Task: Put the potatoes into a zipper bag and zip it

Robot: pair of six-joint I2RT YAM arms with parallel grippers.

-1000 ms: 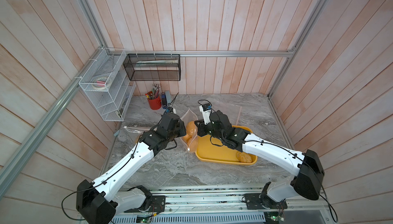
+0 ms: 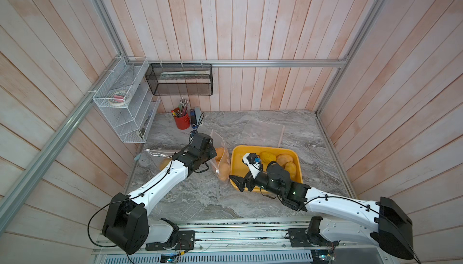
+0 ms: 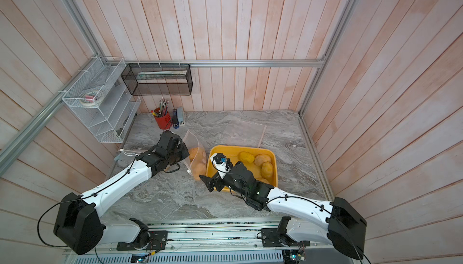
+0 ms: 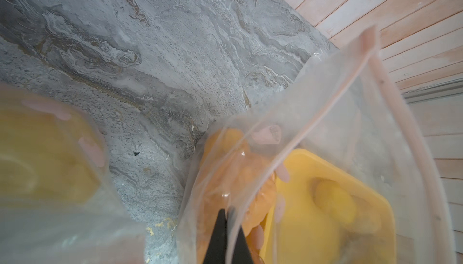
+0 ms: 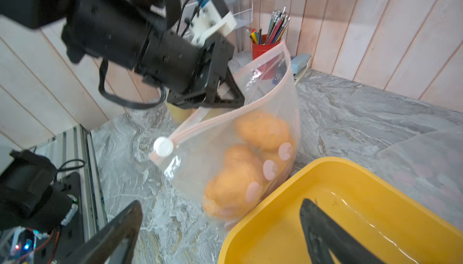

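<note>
The clear zipper bag [image 5: 185, 172] stands with its mouth open and several orange-brown potatoes [image 5: 236, 182] inside. My left gripper is shut on the bag's near rim; the film passes between its fingertips in the left wrist view. At one end of the zip is a white slider [image 5: 163, 146]. Over the front left edge of the yellow tray [image 2: 234, 159], to the right of the bag, my right gripper is open with nothing between its fingers. Several potatoes [image 2: 284, 159] lie at the tray's right side.
Another clear bag with a potato [image 4: 45, 148] inside lies to the left, partly behind the left arm. Behind the tray lies an empty flat bag [image 2: 262, 132]. A red pen cup [image 2: 181, 120] stands at the back. The front table strip is clear.
My right gripper has moved from the bag's mouth toward the front, now at the tray's front left edge, uncovering the potatoes. The left arm has shifted slightly, still at the bag.
</note>
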